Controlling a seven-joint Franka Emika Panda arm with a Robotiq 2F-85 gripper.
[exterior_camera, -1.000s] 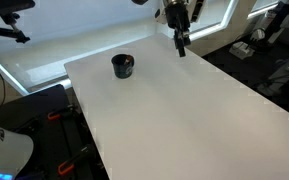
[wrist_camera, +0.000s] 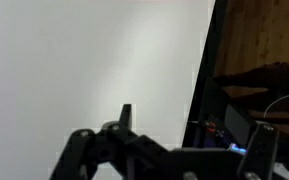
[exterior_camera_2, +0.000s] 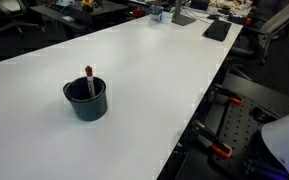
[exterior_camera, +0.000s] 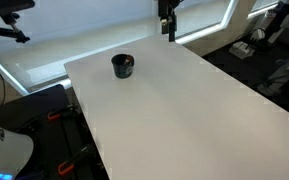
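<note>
A dark cup (exterior_camera: pixel 122 66) with a handle stands upright on the white table (exterior_camera: pixel 174 100). In exterior view 2, a thin red-topped item (exterior_camera_2: pixel 90 80) pokes out of the same cup (exterior_camera_2: pixel 86 103); its lower end is hidden inside. My gripper (exterior_camera: pixel 168 34) is over the far end of the table, to the right of the cup in exterior view 1 and apart from it. The wrist view shows the gripper open, its fingers wide apart with the table's edge and dark things beyond it showing between them. The cup is out of the wrist view.
Most of the tabletop is clear. In the wrist view the table edge (wrist_camera: pixel 206 60) runs down the right side, with brown floor (wrist_camera: pixel 259 45) beyond. Several small items stand at the far end in exterior view 2.
My gripper has risen and shifted slightly left in exterior view 1, partly leaving the top of the picture. The cup has stayed in place.
</note>
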